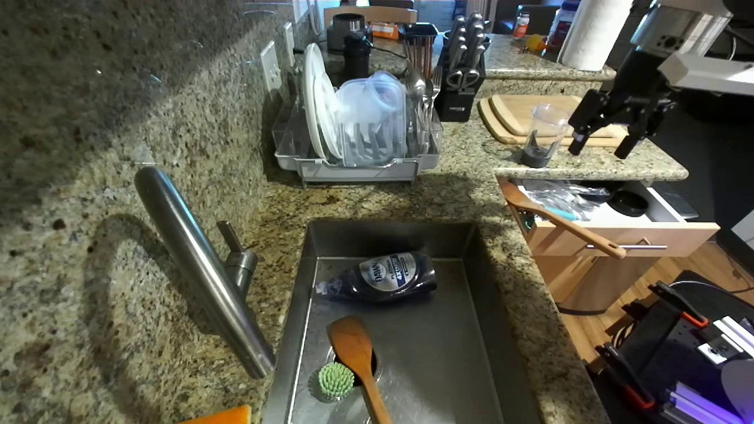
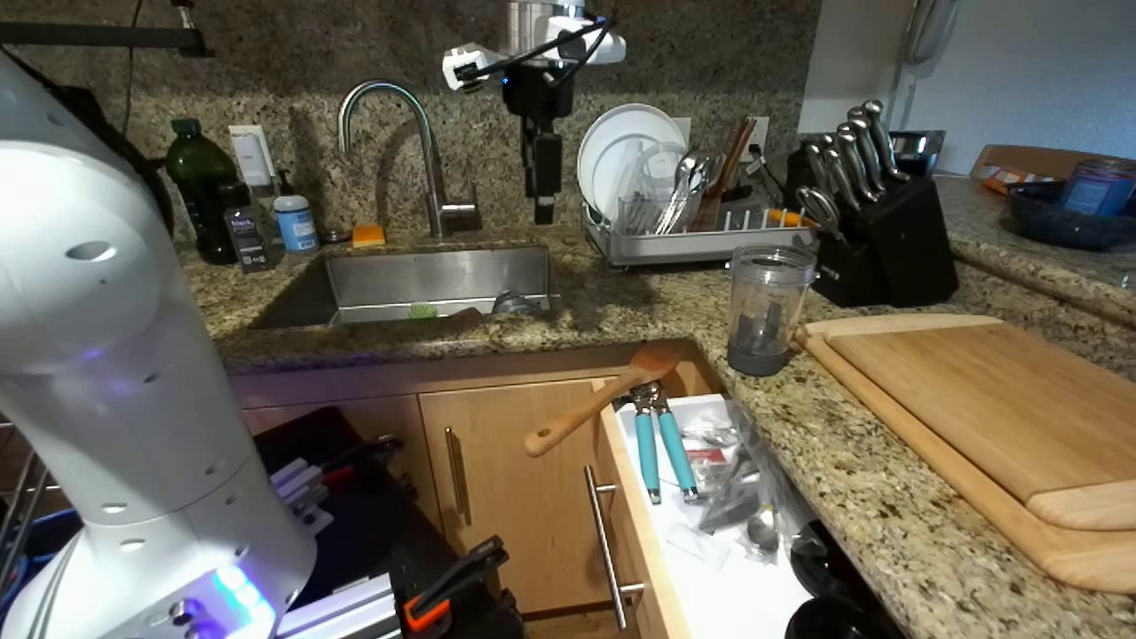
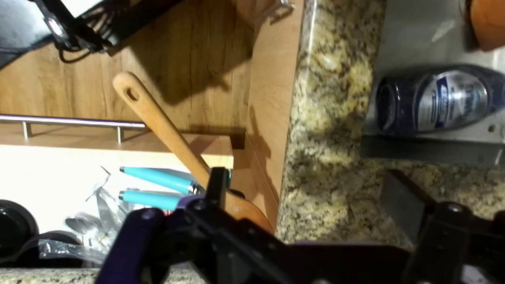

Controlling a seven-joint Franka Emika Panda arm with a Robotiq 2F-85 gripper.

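My gripper (image 1: 601,147) is open, its two fingers well apart with nothing between them. It hangs in the air above the counter; in exterior view 2 the gripper (image 2: 544,209) shows edge-on, so the gap is hidden there. A wooden spoon (image 1: 565,222) lies slanting across the corner of the pulled-out drawer (image 2: 612,469), its handle sticking out past the front. In the wrist view the left finger (image 3: 218,184) overlaps the spoon's (image 3: 165,127) head end, and granite shows between the fingers. Inside the sink (image 1: 452,339) are a second wooden utensil (image 1: 351,343), a dark Dawn bottle (image 1: 389,274) and a green brush (image 1: 335,380).
A clear blender cup (image 2: 769,309) stands on the counter near stacked cutting boards (image 2: 1001,405). Behind are a full dish rack (image 2: 692,245) and a knife block (image 2: 905,245). The drawer holds teal-handled tools (image 2: 662,447). The faucet (image 1: 205,272) rises beside the sink.
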